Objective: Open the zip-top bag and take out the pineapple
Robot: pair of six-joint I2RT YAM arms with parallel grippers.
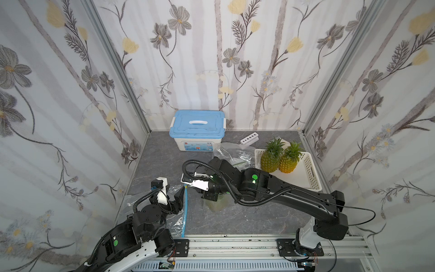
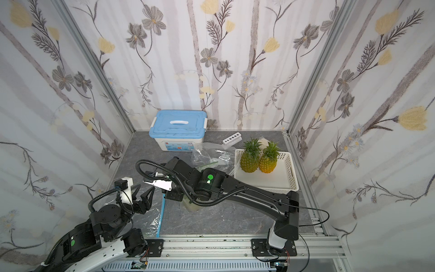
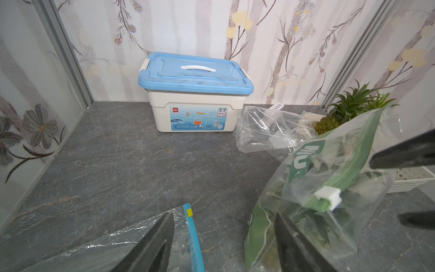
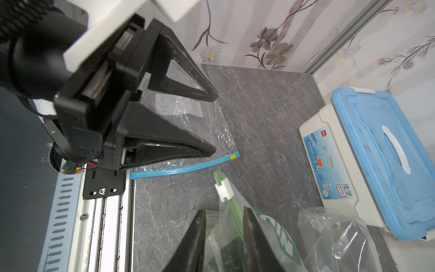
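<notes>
The clear zip bag with green seal and white slider stands mid-table, leafy green showing through it; in both top views my right arm mostly covers it. My left gripper is open at its left, aimed at the bag in the left wrist view, nothing between its fingers. My right gripper is open above the bag's top; the slider and green seal appear just beyond its blurred fingertips.
A flat bag with blue seal lies at the left. The blue-lidded box stands at the back. A white basket with two pineapples is at the right, beside loose clear plastic.
</notes>
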